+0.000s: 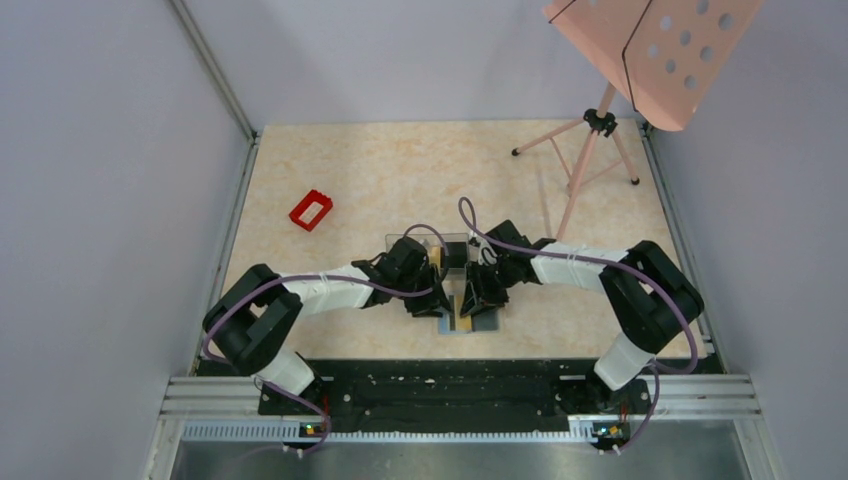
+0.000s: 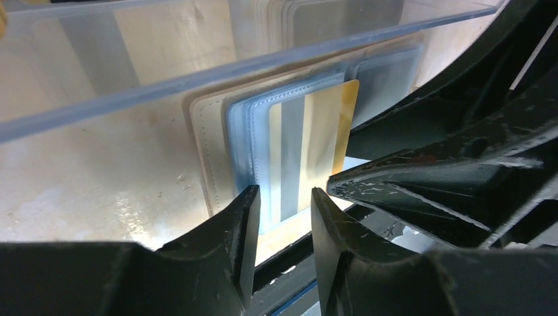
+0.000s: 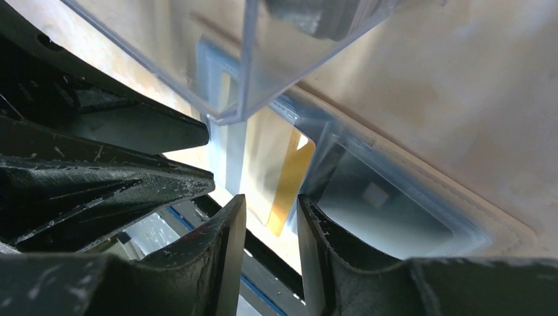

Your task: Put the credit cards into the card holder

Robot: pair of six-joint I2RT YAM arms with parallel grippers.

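Observation:
The blue card holder (image 1: 487, 321) lies open on the table near its front edge. A cream card (image 2: 319, 131) with a grey stripe is partly in the holder's left pocket; its gold end (image 3: 293, 171) sticks out towards the middle fold. The right side (image 3: 368, 204) shows a dark face under clear film. My left gripper stands open just above the left pocket, nothing held between its fingers. Over the fold by the card's gold end, my right gripper is open too. Whether its fingertips touch the card, I cannot tell.
Close behind the holder stands a clear box (image 1: 400, 240), its wall cutting across both wrist views. A black item (image 1: 456, 251) shows in it. Both grippers are close together. A red box (image 1: 311, 210) sits at the back left; a pink tripod (image 1: 590, 160) occupies the back right.

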